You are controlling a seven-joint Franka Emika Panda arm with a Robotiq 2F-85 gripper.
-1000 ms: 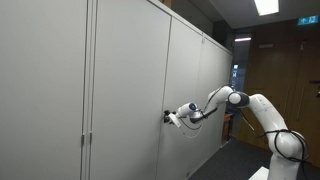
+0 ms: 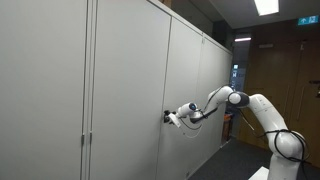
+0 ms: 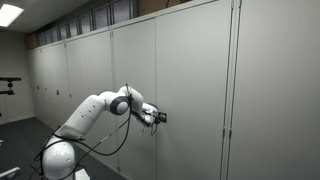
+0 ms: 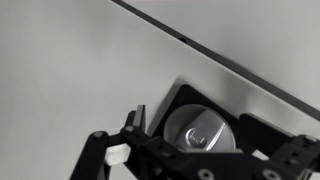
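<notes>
A round silver latch (image 4: 198,129) sits in a black recessed plate on the pale cabinet door (image 4: 90,70) in the wrist view. My gripper is open, one finger on each side of the latch as seen from the wrist; I cannot tell whether either touches it. In exterior view 1 the gripper (image 2: 168,116) is right up at the door, beside a vertical seam. Exterior view 2 also has the gripper (image 3: 161,117) close against the door front, covering the latch.
Tall flat cabinet doors (image 2: 125,90) form a wall along the arm, all looking closed. Other handles (image 3: 227,132) show on a neighbouring door. A dark gap (image 4: 190,42) between panels runs diagonally past the latch. A cable loops below the arm (image 3: 105,103).
</notes>
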